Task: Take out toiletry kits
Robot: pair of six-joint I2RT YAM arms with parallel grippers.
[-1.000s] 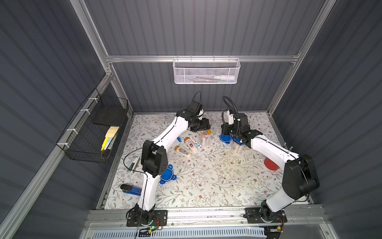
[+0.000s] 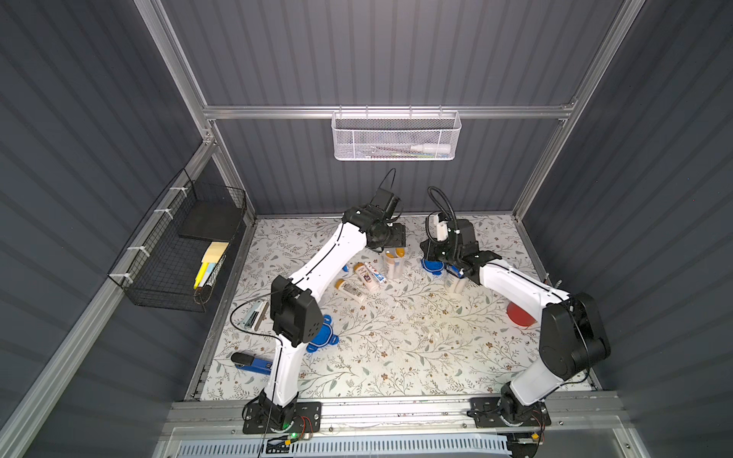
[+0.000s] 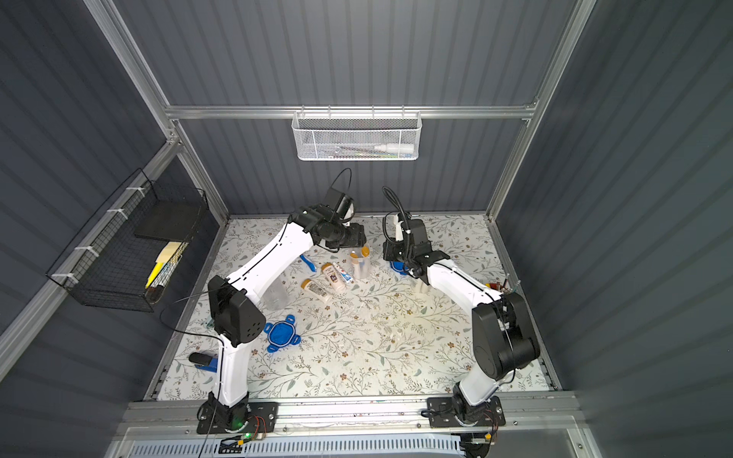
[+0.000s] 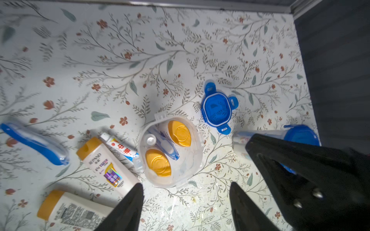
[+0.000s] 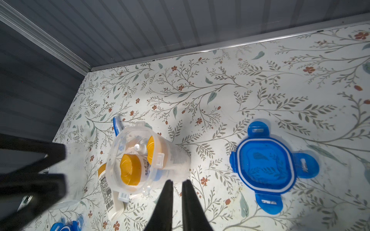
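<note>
A clear toiletry cup (image 4: 185, 157) holds orange-capped bottles (image 4: 158, 161) and a blue-and-clear item (image 4: 167, 146). My open left gripper hangs above it, nothing between its fingers. My right gripper is just right of the cup in its wrist view, fingertips close together, nothing visible between them. Beside the cup lie a toothpaste tube (image 4: 119, 146), two orange-capped bottles (image 4: 108, 169) and a blue item (image 4: 34, 142). A blue lid (image 5: 264, 163) lies to the right.
Another container with blue lid (image 4: 300, 134) lies at the right. A blue lid (image 3: 281, 333) sits front left. A stapler (image 2: 252, 362) lies near the front-left edge, a red object (image 2: 520, 313) at the right. The front centre is clear.
My left arm has moved slightly. The right gripper has shifted very little. The objects look unmoved.
</note>
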